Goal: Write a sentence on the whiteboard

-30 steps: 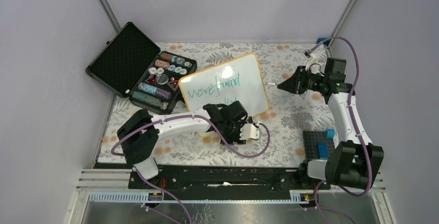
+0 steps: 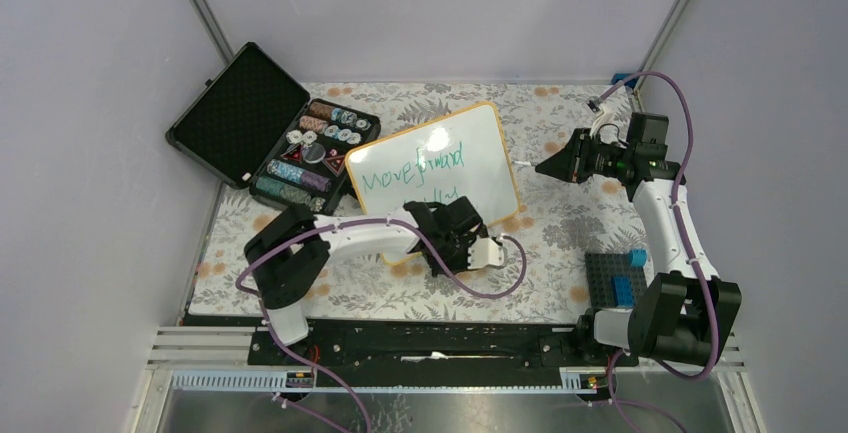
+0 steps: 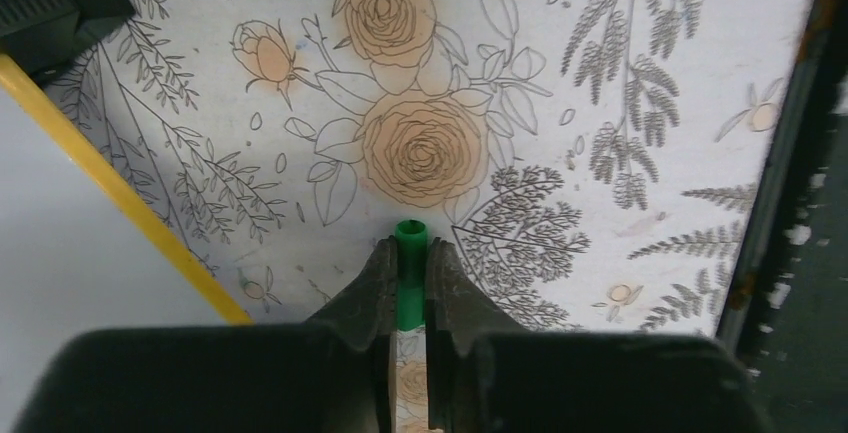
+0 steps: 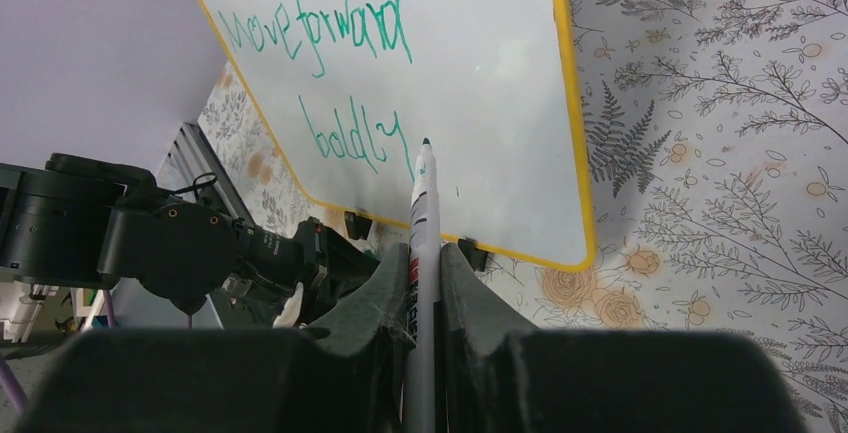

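On the yellow-edged whiteboard (image 2: 475, 158) stands green handwriting (image 4: 330, 33), reading "Move forward" with "boldly" below it. My right gripper is shut on a white marker (image 4: 427, 188) whose green tip points toward the board; in the top view the marker is clear of the board's right edge. In the left wrist view a green cap (image 3: 411, 273) is pinched between the fingertips of my left gripper, its open hollow end facing out over the floral cloth. From above, the left arm hides part of the lower board, and its fingertips cannot be seen.
An open black case (image 2: 318, 153) of poker chips and cards stands left of the board. On the right lies a dark studded plate (image 2: 605, 278) with a blue block (image 2: 622, 291) on it. The floral tablecloth (image 2: 560, 233) is bare between board and plate.
The left gripper has moved down a little, the arm's elbow swinging inward, and it hovers in front of the lower board. My right arm and its marker have stayed still.
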